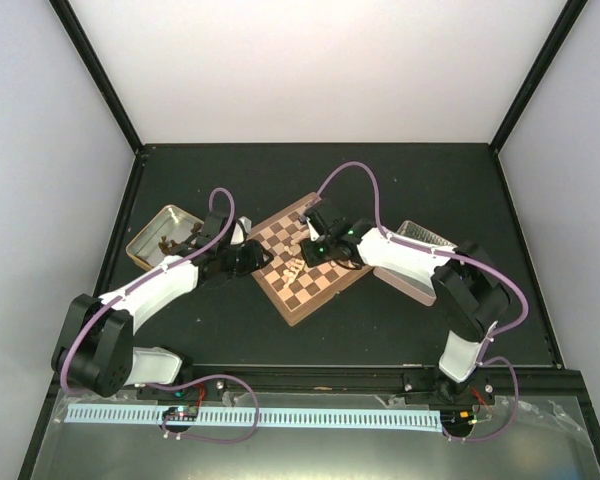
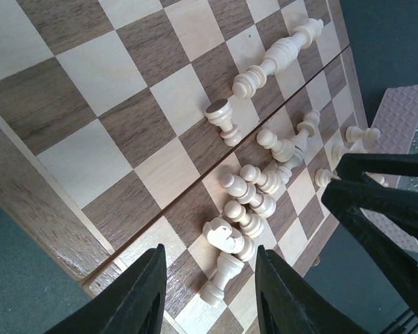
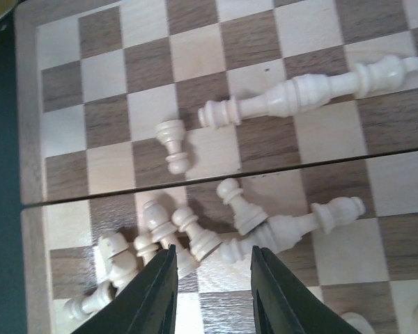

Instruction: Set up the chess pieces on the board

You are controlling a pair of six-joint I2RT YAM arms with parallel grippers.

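A folding chessboard [image 1: 275, 225] lies mid-table, with white pieces lying on their sides across it, among them a long piece [image 2: 279, 52], a small pawn [image 3: 173, 146] and a cluster near the seam [image 2: 251, 195]. My left gripper [image 1: 257, 257] hangs over the board's left edge; in its wrist view the fingers [image 2: 150, 289] stand apart with nothing between them. My right gripper is above the pieces at the board's right half, open and empty.
A tray [image 1: 143, 255] of dark pieces sits left of the board, partly behind the left arm. A pink-rimmed container [image 1: 415, 295] is at the right. The table behind the board is clear.
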